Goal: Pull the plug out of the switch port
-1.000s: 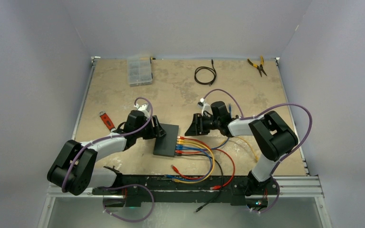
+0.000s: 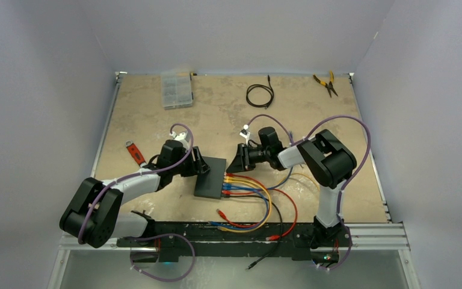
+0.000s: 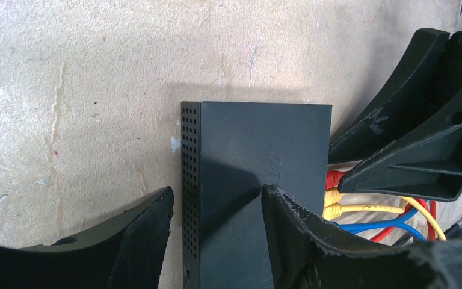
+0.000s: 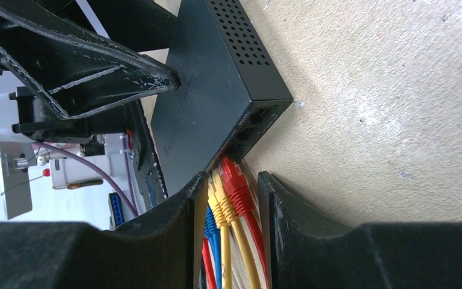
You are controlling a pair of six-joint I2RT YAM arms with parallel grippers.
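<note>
The dark switch [image 2: 210,180] [image 3: 258,132] [image 4: 204,96] lies on the board, cables plugged along its right side. A red plug [image 4: 237,186] sits below the empty top ports, with yellow plugs [image 4: 219,211] and blue ones beside it. My left gripper [image 2: 198,160] is open over the switch's upper left, its fingers either side of the vented edge. My right gripper [image 2: 238,159] is open at the port side, its fingertips either side of the red plug.
A clear organizer box [image 2: 177,90], coiled black cable [image 2: 254,103] and pliers [image 2: 330,87] lie at the back. A red-handled tool [image 2: 134,152] is at left. Loose cable ends hang over the front edge.
My right gripper has moved left, up to the switch's ports and the red plug. My left gripper looks unmoved.
</note>
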